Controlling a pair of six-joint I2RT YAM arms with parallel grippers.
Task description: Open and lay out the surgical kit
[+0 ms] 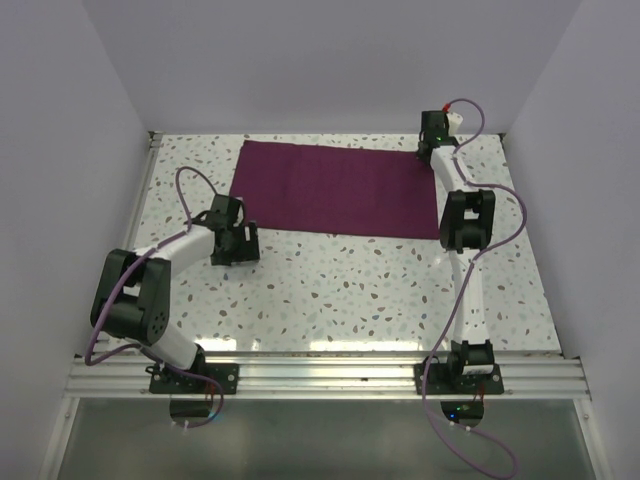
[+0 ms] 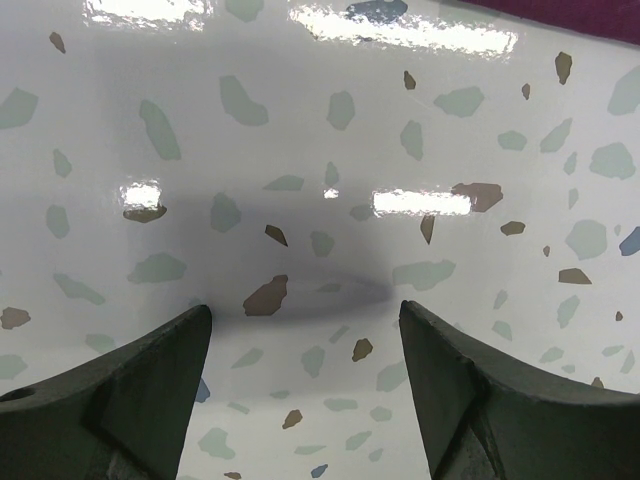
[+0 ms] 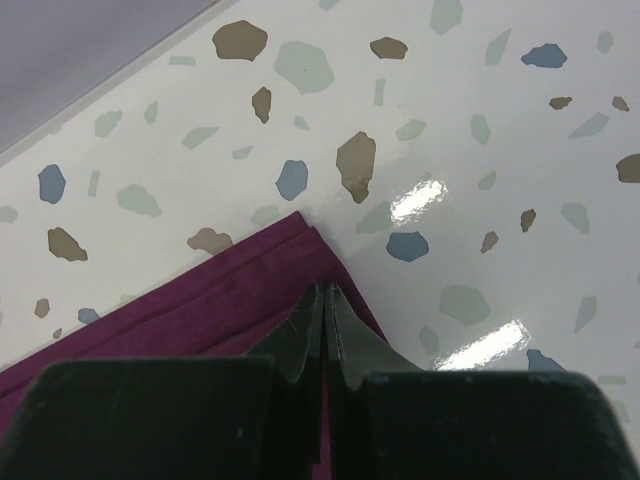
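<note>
A dark purple cloth point(image 1: 330, 190) lies spread as a wide rectangle along the back of the table. At its back right corner is my right gripper, shut, its fingertips right at the cloth point(image 3: 180, 305) near the hemmed corner. Faint creases run toward the tips; whether any fabric is pinched between them I cannot tell. Over bare table beside the cloth's front left corner, my left gripper stands open and empty. Only a sliver of the cloth point(image 2: 580, 15) shows in the left wrist view.
Speckled white, glossy table point(image 1: 350, 290) is bare in front of the cloth. Grey walls point(image 1: 330, 70) close in the back and sides. The right arm point(image 1: 466, 220) reaches over the cloth's right edge and hides part of it. No other objects lie on the table.
</note>
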